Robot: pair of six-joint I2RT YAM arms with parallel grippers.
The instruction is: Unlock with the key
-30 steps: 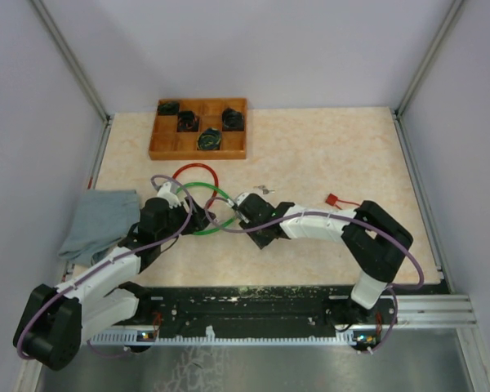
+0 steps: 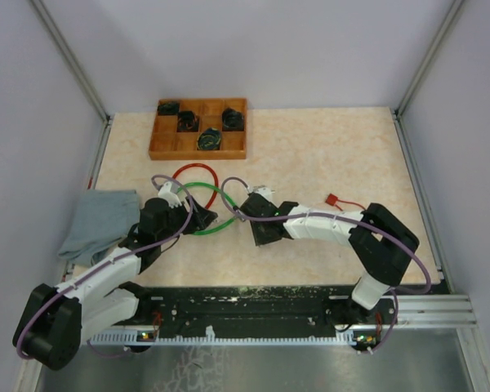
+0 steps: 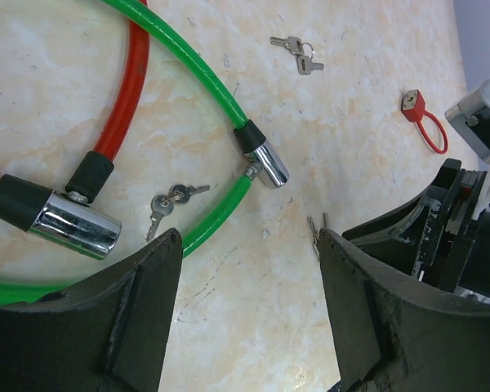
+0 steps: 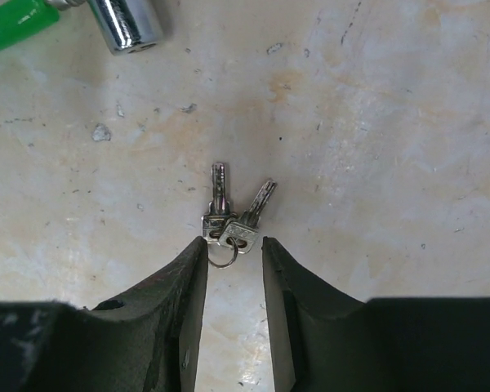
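Note:
A key ring with two keys (image 4: 242, 233) lies on the table just between and ahead of my right gripper's fingertips (image 4: 236, 244), which are parted. My left gripper stands open over the green cable lock (image 3: 192, 57), whose steel lock body (image 3: 269, 164) shows in the left wrist view. A red cable lock with a larger steel body (image 3: 75, 224) lies beside it, with small keys (image 3: 180, 193) between them. More keys (image 3: 306, 62) lie farther back. A small padlock with a red loop (image 2: 331, 199) lies at the right.
A wooden compartment tray (image 2: 198, 147) with dark items stands at the back. A folded grey cloth (image 2: 94, 224) lies at the left. The back right of the table is clear.
My right gripper has moved right, away from the green lock, and turned as it came over the keys. My left arm looks unmoved.

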